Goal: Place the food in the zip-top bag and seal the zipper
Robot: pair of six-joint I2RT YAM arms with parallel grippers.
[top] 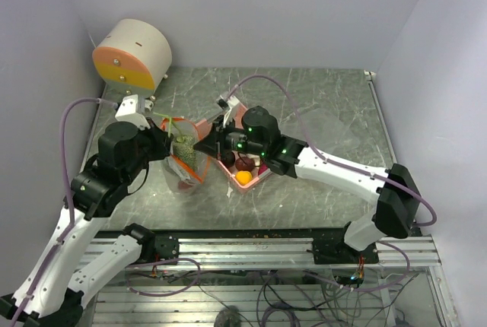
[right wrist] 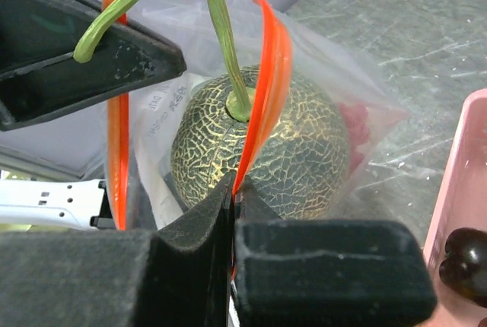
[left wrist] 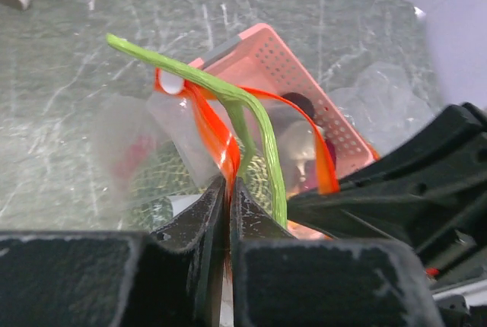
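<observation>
The zip top bag (top: 176, 175) holds a netted green melon (right wrist: 297, 160) with a long stem (right wrist: 224, 30) reaching out past the orange zipper (right wrist: 268, 84). My left gripper is shut on the bag's orange-edged top beside the stem. My right gripper is shut at the other side of the bag's mouth, with the orange zipper strip running down to its fingertips; whether it grips the strip is unclear. The pink basket (left wrist: 285, 65) behind holds dark items and an orange fruit (top: 243, 177).
A white cylindrical box (top: 132, 49) with orange and yellow front stands at the back left. A crumpled clear bag (top: 327, 125) lies right of the basket. The counter's back middle is clear.
</observation>
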